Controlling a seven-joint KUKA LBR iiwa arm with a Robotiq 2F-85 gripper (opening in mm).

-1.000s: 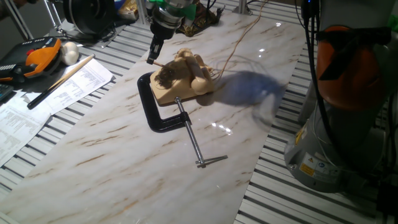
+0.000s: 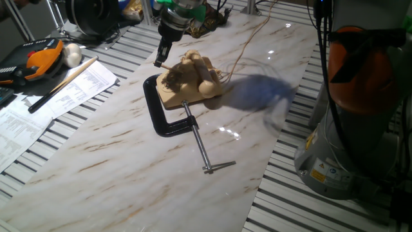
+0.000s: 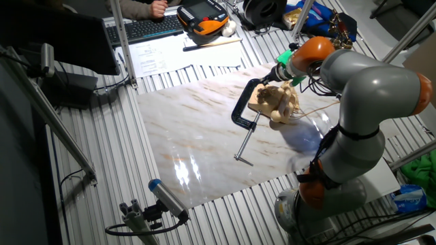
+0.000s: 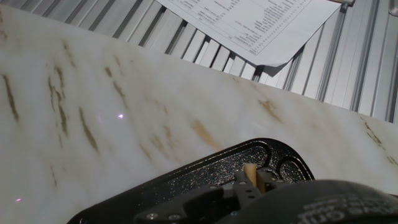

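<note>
In exterior view 1 a tan, carved-looking figure [image 2: 185, 80] with a flat base sits on the marble-patterned board, a dark rough patch on its side. A black C-clamp [image 2: 156, 113] lies around its left side, its screw [image 2: 201, 145] pointing toward the front. My gripper [image 2: 158, 62] points down at the figure's upper left, just above the clamp's far end. A thin wooden stick [image 4: 250, 174] stands between its fingers in the wrist view, and the fingers look shut on it. The stick's other end is near the figure; contact cannot be made out.
Printed sheets [image 2: 77, 87] with a dark-and-wood rod [image 2: 61, 85] lie on the slatted table at left, beside an orange teach pendant [image 2: 32, 61]. A cord [image 2: 251, 38] runs back from the figure. The board's front area [image 2: 129, 187] is clear.
The gripper is almost where it was, perhaps shifted slightly right. Clamp and figure have not moved.
</note>
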